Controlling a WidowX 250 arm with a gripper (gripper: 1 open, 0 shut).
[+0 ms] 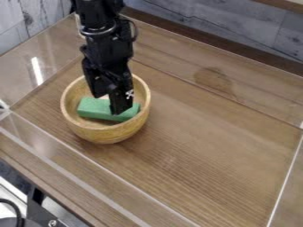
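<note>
A round wooden bowl (104, 130) stands on the left part of the wooden table, with a green block (99, 108) lying inside it. The black gripper (108, 89) hangs over the bowl from above, open, its fingers just above the block and hiding part of it and of the bowl's back.
The tabletop (207, 151) is bare to the right of the bowl and behind it. A grey panelled wall (236, 35) runs along the back right. Black cables show beyond the table's front left edge.
</note>
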